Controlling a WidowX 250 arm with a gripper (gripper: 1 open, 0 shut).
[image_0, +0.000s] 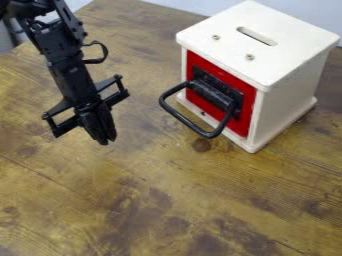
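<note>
My black gripper (96, 118) hangs over the wooden table at the left, angled downward, with its fingertips close together; nothing is visible between them, and how far apart they are is hard to tell. To its right stands a white box (279, 92) with a red front panel (241, 126). A black handle (190, 125) sticks out from the black fitting on that front, apart from my gripper.
The wooden table (160, 210) is clear across the front and below the gripper. A pale wall edge shows at the upper left. The box takes up the upper right.
</note>
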